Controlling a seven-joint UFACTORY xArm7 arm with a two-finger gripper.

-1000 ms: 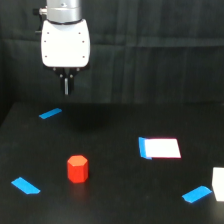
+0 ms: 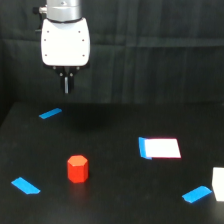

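A red six-sided block (image 2: 77,168) rests on the black table in the front left part of the camera view. My gripper (image 2: 66,88) hangs high at the upper left, well above and behind the block. Its fingers point down and look close together, but they are small and dark, so how the fingers stand is unclear. No object shows between them. A white flat piece with a reddish edge (image 2: 162,148) lies right of centre on the table.
Strips of blue tape (image 2: 25,186) mark the table, with another blue strip (image 2: 197,194) at the front right. A white object (image 2: 218,183) is cut off by the right edge. Dark curtain hangs behind. The table's middle is clear.
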